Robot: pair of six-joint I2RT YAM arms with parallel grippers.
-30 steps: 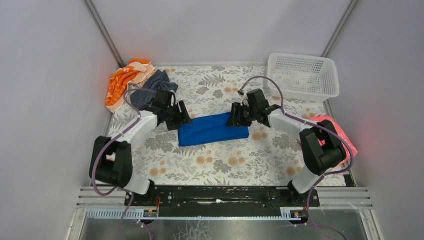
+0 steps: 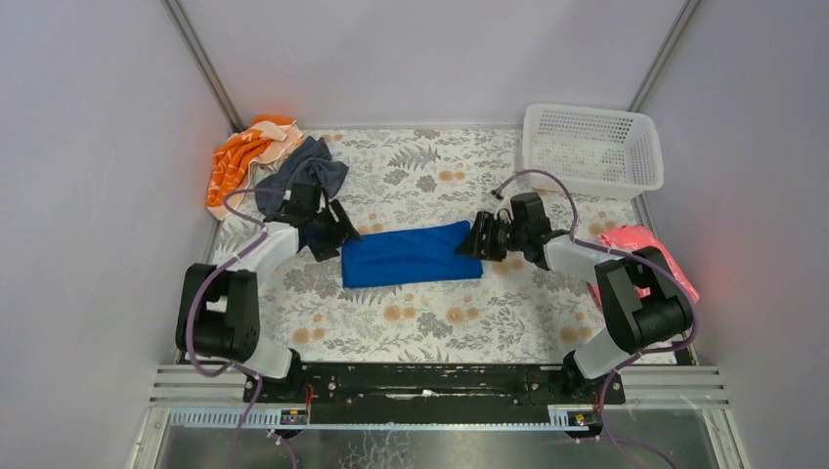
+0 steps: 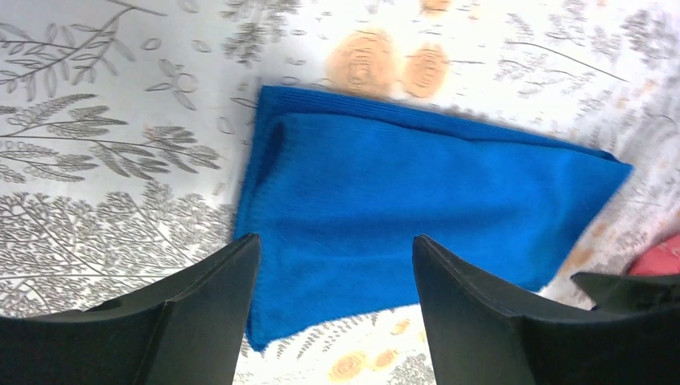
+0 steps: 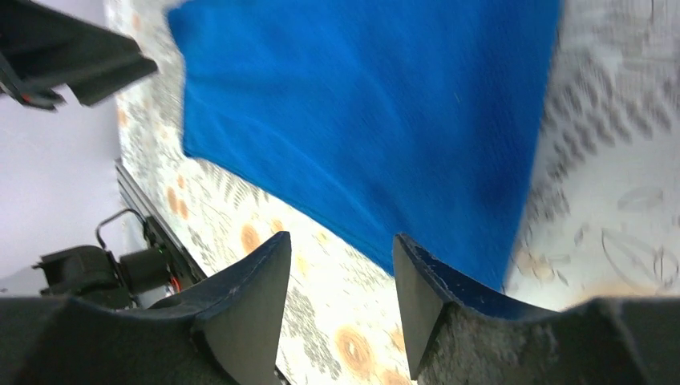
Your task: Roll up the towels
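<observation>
A blue towel (image 2: 401,256), folded into a long rectangle, lies flat in the middle of the patterned surface. My left gripper (image 2: 339,234) hovers over its left end; in the left wrist view its fingers (image 3: 200,305) stand apart with nothing between them, the towel below. My right gripper (image 2: 475,234) is over the towel's right end, open and empty, the towel (image 4: 369,120) filling much of the right wrist view beneath it.
A grey towel (image 2: 303,171) and an orange towel (image 2: 239,161) are heaped at back left. A white basket (image 2: 591,147) stands at back right, a red towel (image 2: 665,269) at the right edge. The front surface is clear.
Both arms have shifted slightly, the left toward the front left, the right rightward and lower. The blue towel has moved a little left.
</observation>
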